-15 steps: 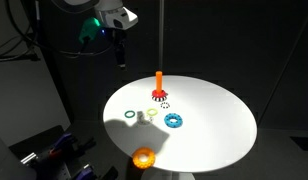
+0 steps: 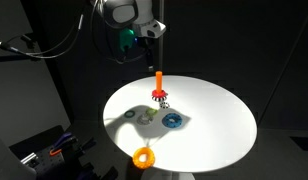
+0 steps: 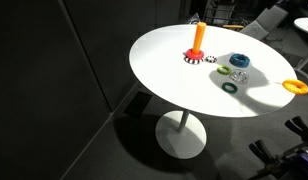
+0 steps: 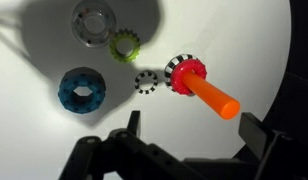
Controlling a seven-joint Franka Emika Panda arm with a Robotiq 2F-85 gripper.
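Observation:
An orange peg (image 2: 159, 83) stands upright on a red base (image 3: 195, 54), with a black-and-white ring (image 4: 175, 77) around its foot. My gripper is open above the table, its fingers wide apart and nothing between them. From the wrist, the peg's tip appears near the right finger. Loose rings lie near the peg: a small black-and-white one (image 4: 146, 82), a light green one (image 4: 124, 45), a clear one (image 4: 93, 23) and a blue one (image 4: 82, 90). A dark green ring (image 3: 230, 87) lies apart from them. An orange ring (image 2: 143, 158) is at the table's edge.
The round white table (image 2: 219, 125) has wide clear room on the side away from the rings. Its single central leg (image 3: 182, 120) stands on a round foot. A dark curtain (image 3: 64, 70) hangs beyond the table.
In exterior view 1 the arm has swung to the right over the table, bringing the gripper nearer the peg. The peg and rings appear to stay in place.

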